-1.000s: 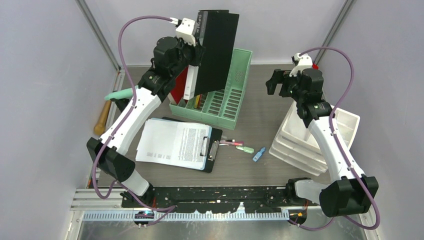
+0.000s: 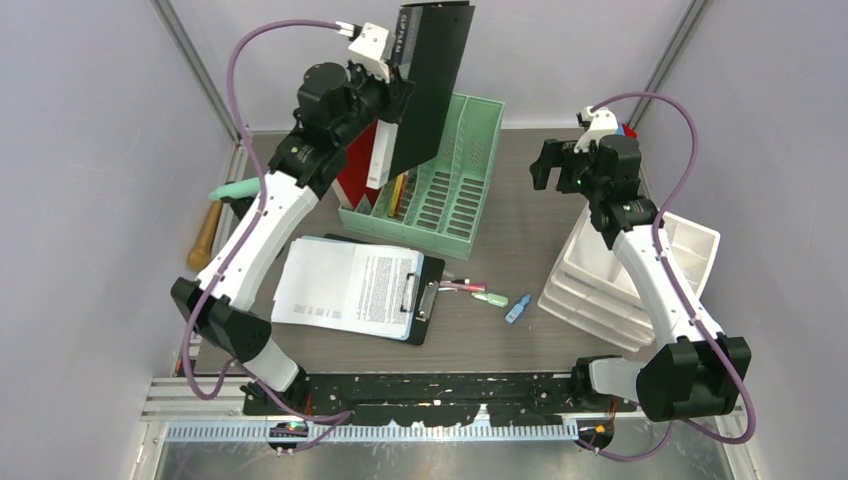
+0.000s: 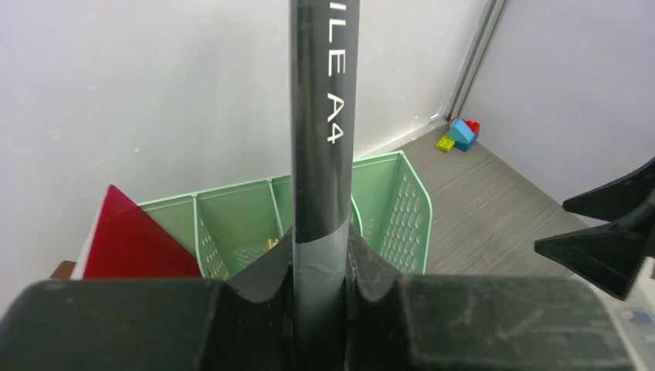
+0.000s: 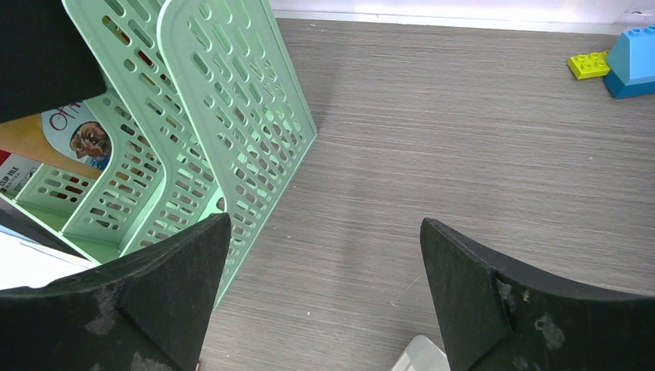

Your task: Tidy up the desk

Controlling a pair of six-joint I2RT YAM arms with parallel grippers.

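Note:
A black A4 clip file [image 2: 432, 85] is held upright above the green file rack [image 2: 470, 215]. My left gripper is shut on its spine, which runs up the middle of the left wrist view. Within the rack's left part stand a red folder [image 3: 139, 239] and a book with an orange-brown cover [image 4: 54, 143]; empty slots show toward its right side. My right gripper [image 2: 550, 163] hangs open over the right of the desk, and only bare desk lies between its fingers in the right wrist view.
A clipboard with papers [image 2: 345, 287] lies in front of the rack, with pens [image 2: 465, 286], a green marker [image 2: 490, 298] and a blue bottle [image 2: 518, 308] beside it. White stacked trays [image 2: 600, 320] stand right. Toy bricks [image 4: 633, 62] sit at the back right.
Over the last second the clip file has risen slightly and turned more edge-on, after swaying left and back right with my left arm. The right arm has barely shifted.

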